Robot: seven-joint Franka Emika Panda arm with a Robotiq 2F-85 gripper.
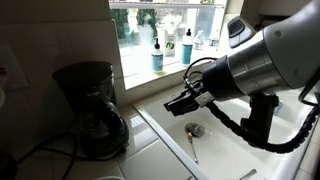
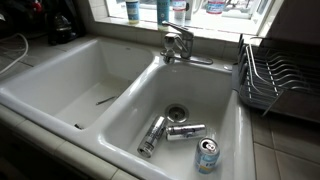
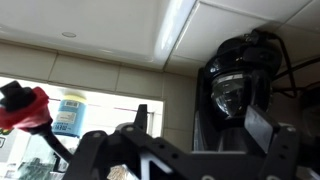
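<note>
My gripper (image 1: 182, 103) hangs above the near left edge of the sink in exterior view 1, to the right of the coffee maker (image 1: 92, 110). In the wrist view the gripper is open, its fingers wide apart, and nothing shows between them. Beyond the right finger, the black coffee maker (image 3: 235, 85) with its glass carafe stands on the tiles. The white sink (image 2: 150, 75) has two basins. Its right basin holds a can (image 2: 207, 153) and two others lying down; a thin utensil (image 2: 105, 100) lies in the left one. The arm is not seen in exterior view 2.
Soap bottles (image 1: 157, 57) line the window sill behind the sink. A faucet (image 2: 180, 42) rises at the back, and a metal dish rack (image 2: 280, 75) stands right of the basins. Close to the wrist camera is a red object (image 3: 27, 108) I cannot identify.
</note>
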